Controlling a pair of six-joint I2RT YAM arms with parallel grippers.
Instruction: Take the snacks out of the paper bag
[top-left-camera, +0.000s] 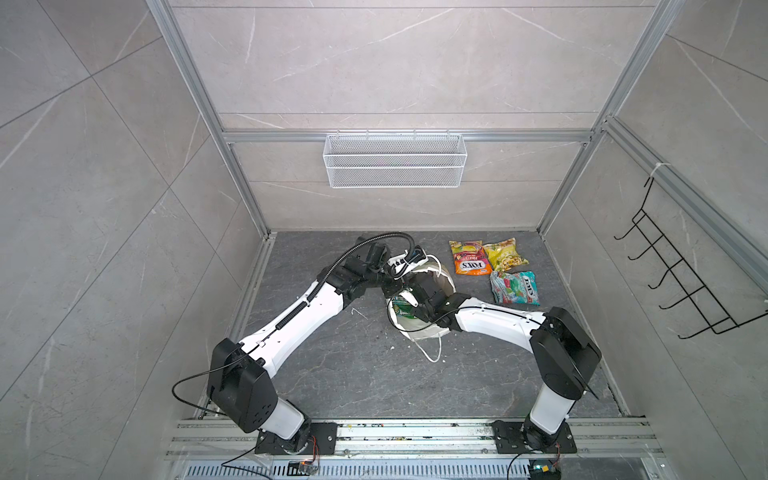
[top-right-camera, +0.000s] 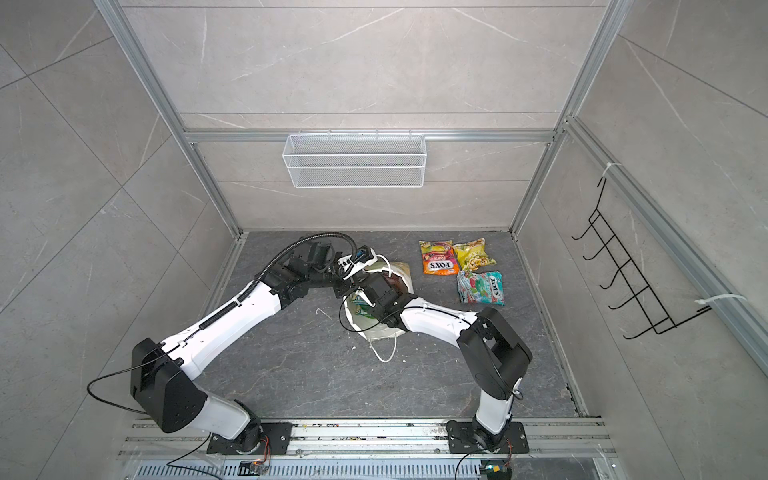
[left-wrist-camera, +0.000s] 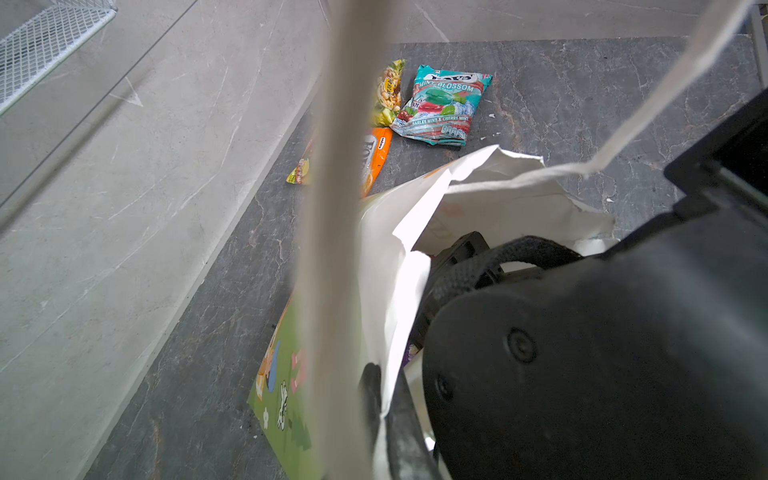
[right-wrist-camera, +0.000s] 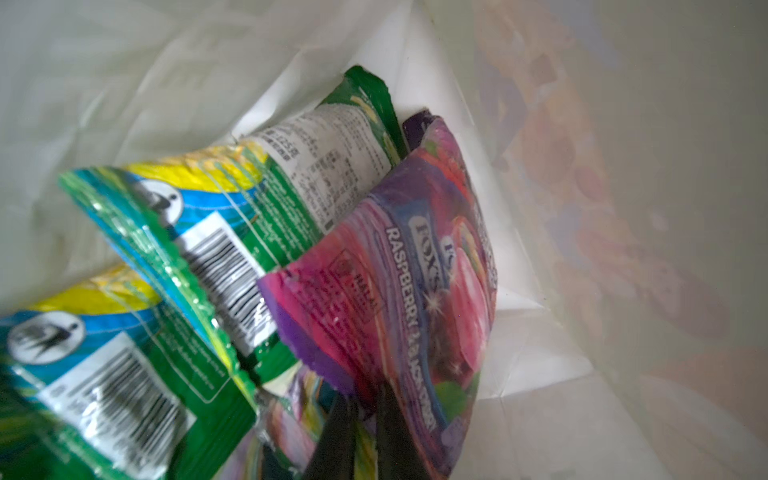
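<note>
The white paper bag (top-left-camera: 432, 326) stands mid-floor with both grippers at it. In the left wrist view my left gripper is shut at the bag's rim (left-wrist-camera: 416, 232), with the paper between its fingertips. My right gripper is down inside the bag, fingers slightly apart, its tips against a purple Fox's raspberry packet (right-wrist-camera: 416, 288); whether anything is between them is unclear. Green packets (right-wrist-camera: 320, 152) lie beside it.
Orange (top-left-camera: 470, 257), yellow (top-left-camera: 504, 254) and teal (top-left-camera: 514, 288) snack packets lie right of the bag. A wire basket (top-left-camera: 394, 160) is on the back wall, a black hook rack (top-left-camera: 680, 280) on the right wall. The front floor is clear.
</note>
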